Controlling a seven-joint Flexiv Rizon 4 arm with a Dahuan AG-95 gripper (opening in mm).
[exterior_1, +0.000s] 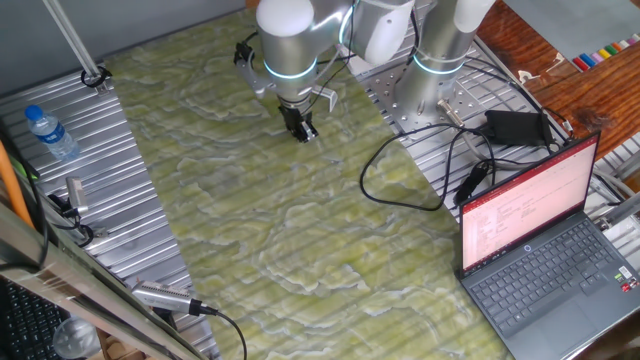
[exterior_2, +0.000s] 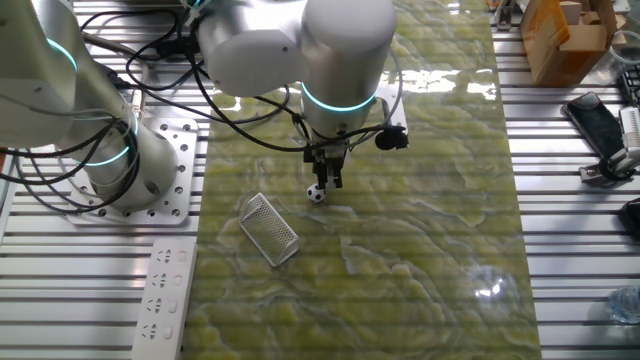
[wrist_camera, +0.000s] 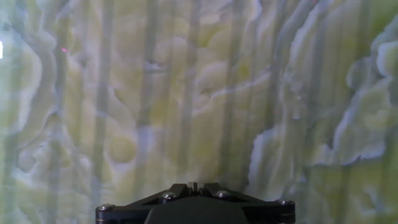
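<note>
A small black-and-white ball shows at the lower end of my gripper in exterior view 2, against the left fingertip. Whether it is gripped or only beside the finger, I cannot tell. To the lower left of the ball lies a white mesh tray on the green marbled surface. Exterior view 1 has my gripper pointing down over the far part of that surface; the tray does not show there. In the wrist view the gripper shows dark linkages converging at the bottom edge, with no ball visible.
A laptop and a looped black cable lie on the right in exterior view 1. A power strip stands left of the marbled sheet in exterior view 2. Much of the sheet is clear.
</note>
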